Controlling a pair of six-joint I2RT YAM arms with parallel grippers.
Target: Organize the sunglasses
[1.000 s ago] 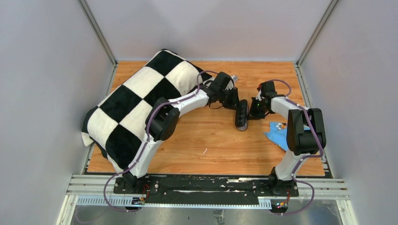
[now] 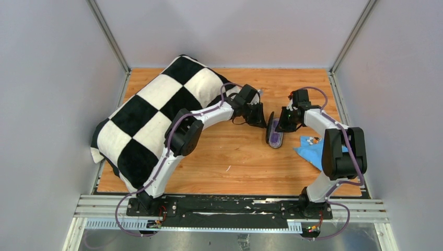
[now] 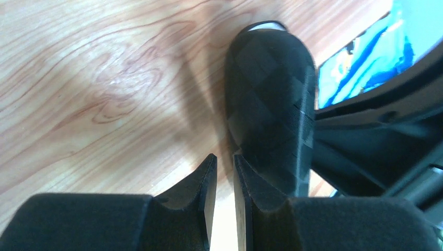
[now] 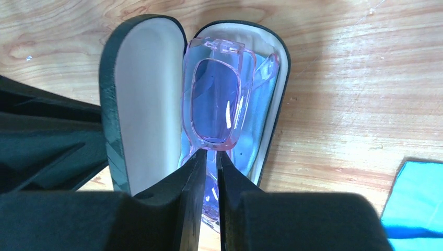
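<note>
An open black quilted case (image 2: 269,127) lies on the wooden table between my grippers, its lid (image 4: 143,99) standing up on the left side in the right wrist view. Inside, pink clear sunglasses (image 4: 214,104) rest on a blue cloth (image 4: 251,125). My left gripper is at the lid's outer side; its fingers look closed, and what is between them is hard to tell. My right gripper is over the case at the sunglasses, its fingertips a narrow gap apart; whether they touch the glasses is unclear.
A blue cloth or bag (image 2: 308,151) lies on the right of the table. A large black-and-white checkered cushion (image 2: 141,120) covers much of the left. The middle front of the table (image 2: 230,167) is clear.
The case's lid has swung up toward the left, exposing more of the sunglasses. The case has shifted slightly right and down in the top view, and the right gripper has risen.
</note>
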